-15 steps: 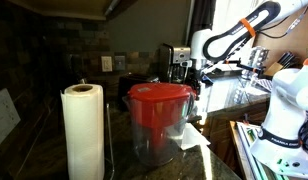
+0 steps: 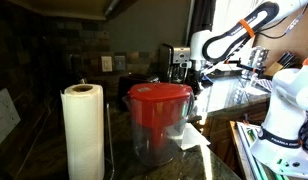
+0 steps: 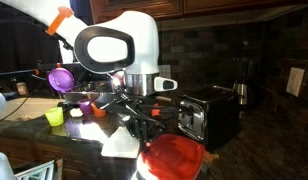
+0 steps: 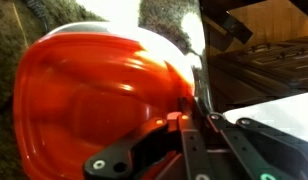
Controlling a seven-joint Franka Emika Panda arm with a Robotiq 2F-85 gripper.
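Note:
A clear container [image 2: 159,140] stands on the dark counter with a red lid [image 2: 159,92] over its top. From above, in the wrist view, the lid [image 4: 94,95] fills the left half, and a pale rim shows around its upper edge. My gripper is at the lid's edge, shut on it; the exact spot between the fingers is dark and blurred. In exterior view 2 the gripper [image 3: 146,128] reaches down to the far side of the red lid [image 3: 172,157].
A paper towel roll [image 2: 84,135] stands to the left of the container. White paper [image 2: 194,137] lies on the counter beside it. A black toaster [image 3: 209,115] sits behind, and a green cup [image 3: 56,117] stands farther off.

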